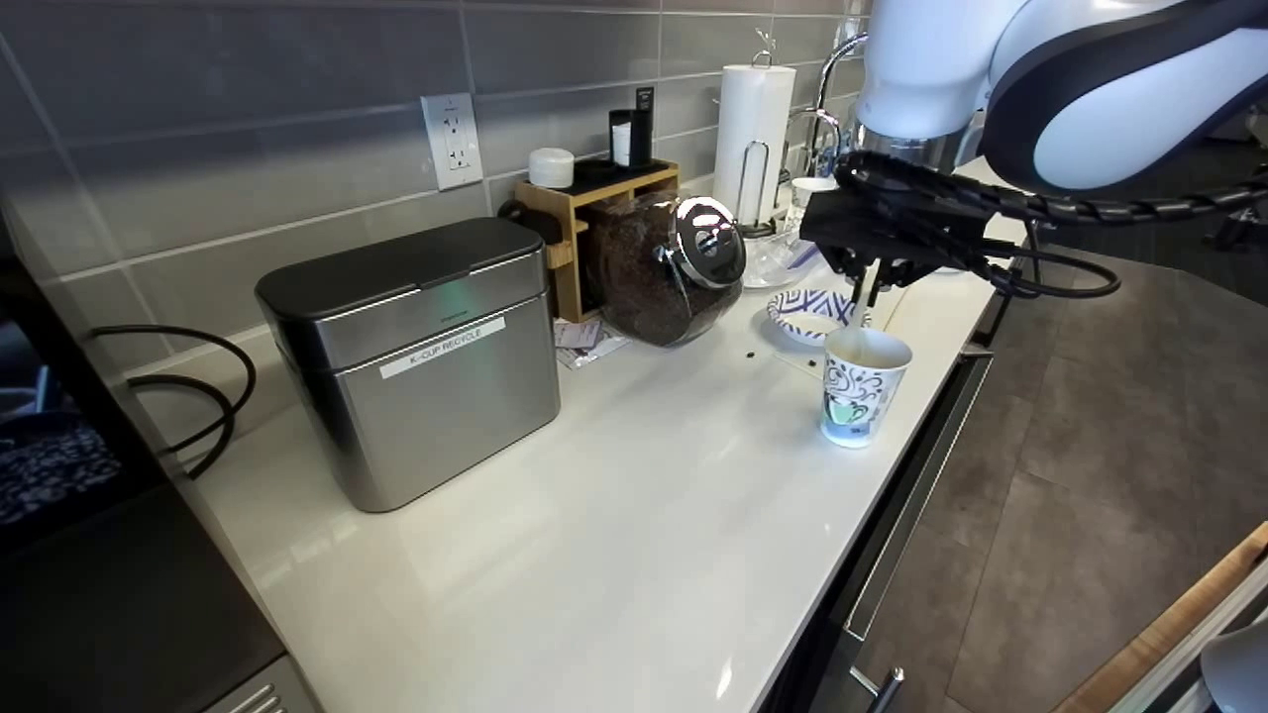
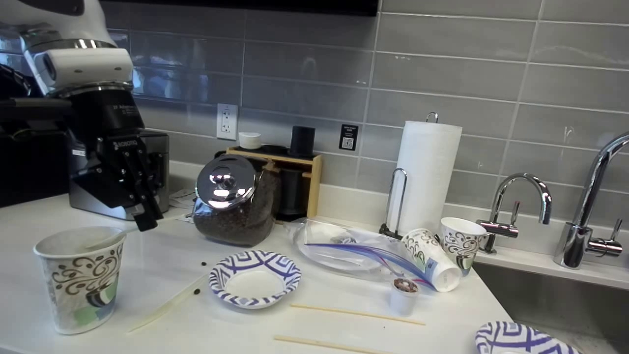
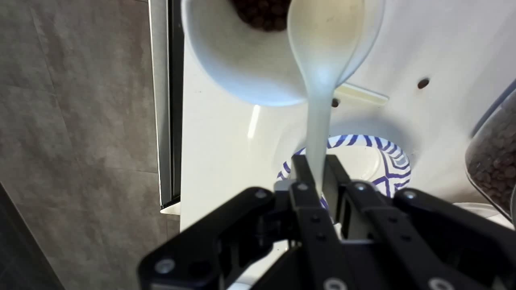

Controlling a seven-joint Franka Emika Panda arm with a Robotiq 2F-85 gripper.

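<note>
Pinched by its handle, a pale translucent plastic spoon is in my gripper, which is shut on it. The spoon's bowl lies over the mouth of a paper cup in the wrist view, with dark beans showing at the cup's bottom. From the side, the cup is upright on the counter, and the spoon crosses inside its rim. My gripper is above and beside the cup. In exterior view 1 the spoon's handle slants down into the cup. Any beans on the spoon cannot be made out.
A blue-patterned paper bowl sits beside the cup. Near it lie another plastic utensil, loose beans and wooden sticks. The bean jar stands behind. The counter's edge runs close by the cup; open counter lies toward the recycle bin.
</note>
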